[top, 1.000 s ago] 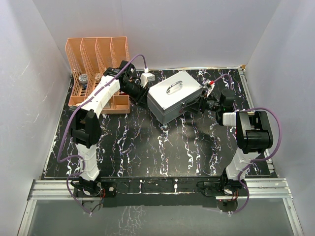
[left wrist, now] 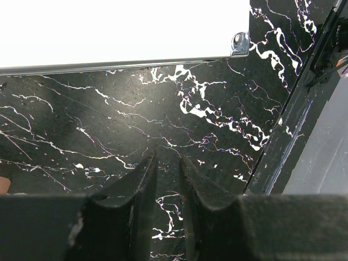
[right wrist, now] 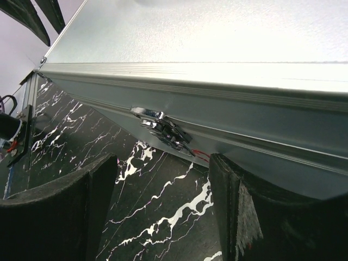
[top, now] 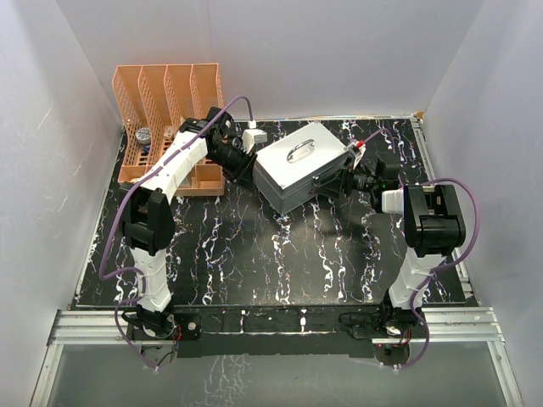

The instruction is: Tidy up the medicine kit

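Observation:
A closed silver medicine case [top: 297, 170] stands at an angle on the dark table, its metal handle [top: 301, 151] on the lid. My left gripper [top: 244, 175] is at the case's left end. In the left wrist view its fingers [left wrist: 142, 182] stand a narrow gap apart; bare table shows through, and I see nothing held. On the case's front side, a metal latch [right wrist: 160, 129] lies just ahead of my right gripper. The right fingers [right wrist: 106, 176] are partly open and empty, with one fingertip close against the case wall. The case's contents are hidden.
An orange rack [top: 208, 188] with tall perforated dividers stands at the back left, partly behind the left arm. Small round containers [top: 143, 136] sit in it. The front middle of the table is clear. Walls rise on the left, right and back.
My right arm has shifted slightly left, toward the front of the case. The left arm, the case and the rack look unmoved.

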